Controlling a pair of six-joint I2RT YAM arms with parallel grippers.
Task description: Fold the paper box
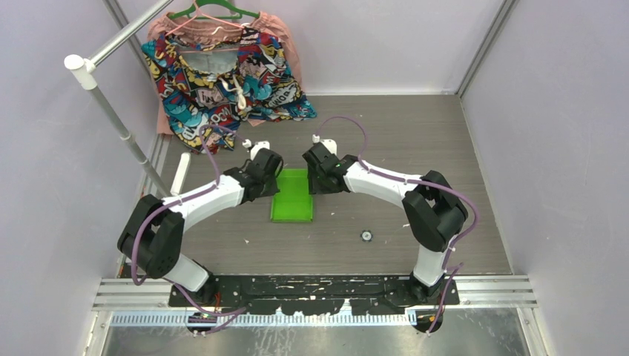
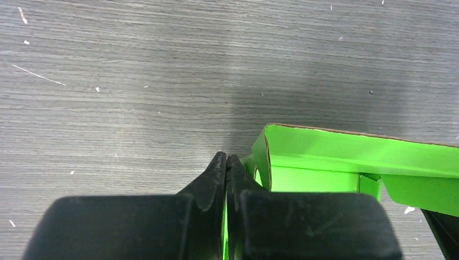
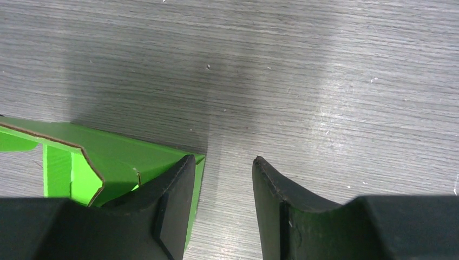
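The bright green paper box (image 1: 291, 204) rests on the table between my two arms, its tray part facing the table's front edge. A back panel with folded side flaps (image 2: 335, 157) stands raised in the left wrist view. My left gripper is shut at the box's left side, next to the flap's edge; nothing clear shows between its fingers. My right gripper is open at the box's right side. Its left finger (image 3: 181, 181) overlaps the green side wall (image 3: 135, 154) in view; whether they touch cannot be told. The gap between its fingers shows bare table beyond the box corner.
A small round dark object (image 1: 366, 236) lies to the front right of the box. A white bar (image 1: 180, 174) lies at the far left, near hanging patterned clothes (image 1: 222, 85). The table (image 1: 415, 133) is mostly clear around the box, with small scraps scattered about.
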